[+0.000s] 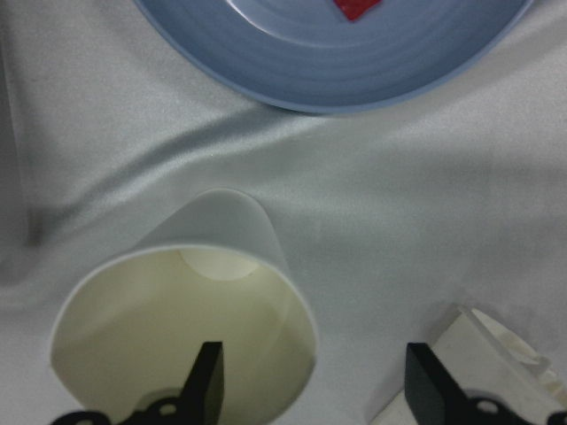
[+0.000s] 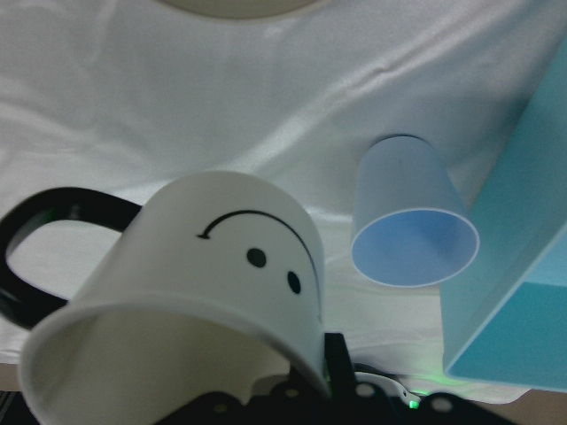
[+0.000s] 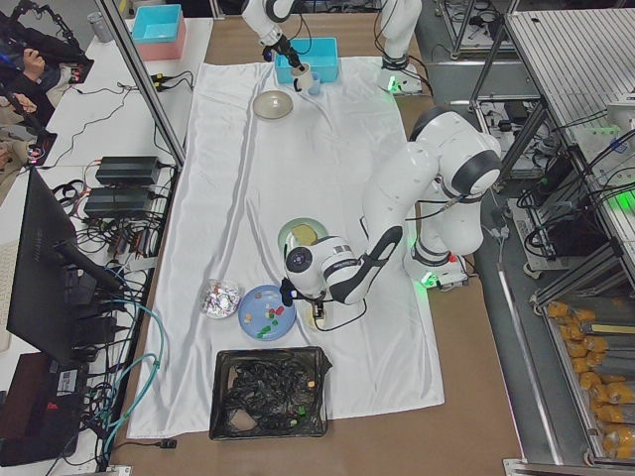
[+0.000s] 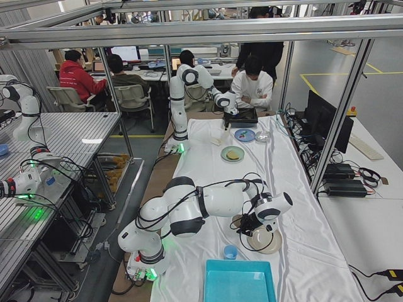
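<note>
In the left wrist view a white cup (image 1: 177, 319) stands upright on the cloth below a blue plate (image 1: 337, 71); my left gripper is open over it, a fingertip at either side of the cup's right wall. A white carton-like item (image 1: 469, 372) sits at lower right. My right gripper is at a white mug (image 2: 213, 257) with a smile face and black handle, apparently gripping its rim; whether it is fully shut is hard to see. Beside the mug is a light blue cup (image 2: 412, 212).
A cyan bin (image 4: 238, 280) is next to the blue cup, with a beige plate (image 3: 273, 104) nearby. A green plate (image 4: 232, 153), foil-covered dish (image 3: 219, 297) and black tray (image 3: 268, 392) share the cloth. The middle of the cloth is clear.
</note>
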